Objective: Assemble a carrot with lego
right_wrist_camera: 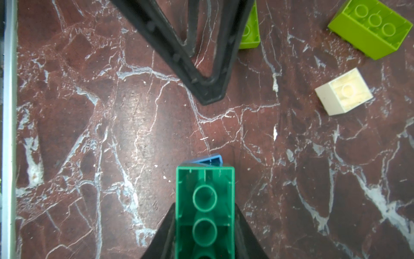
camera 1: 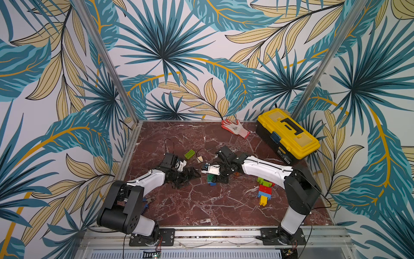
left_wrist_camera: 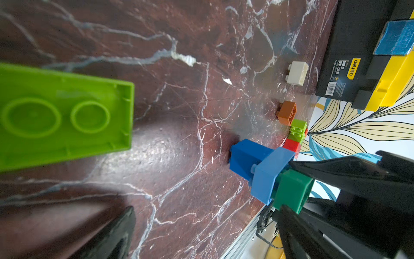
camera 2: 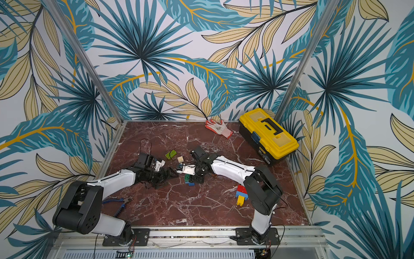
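In the right wrist view my right gripper is shut on a dark green brick (right_wrist_camera: 204, 198), hollow side toward the camera. From the left wrist view, a light blue brick (left_wrist_camera: 269, 174) and a darker blue brick (left_wrist_camera: 249, 156) are joined in line with this green brick (left_wrist_camera: 295, 190). My left gripper stands open just left of the stack, its fingers (left_wrist_camera: 114, 235) apart with nothing between them. Also in the left wrist view, a lime brick (left_wrist_camera: 64, 114) shows its hollow underside close to the camera. Red, blue and yellow bricks (camera 1: 264, 190) form another stack at right.
Another lime brick (right_wrist_camera: 373, 26) and a cream brick (right_wrist_camera: 344, 91) lie behind the grippers. An orange-brown brick (left_wrist_camera: 286, 113) is farther right. The yellow toolbox (camera 1: 289, 133) and a glove (camera 1: 235, 128) sit at the back. Pliers (camera 2: 118, 205) lie front left. The front middle is clear.
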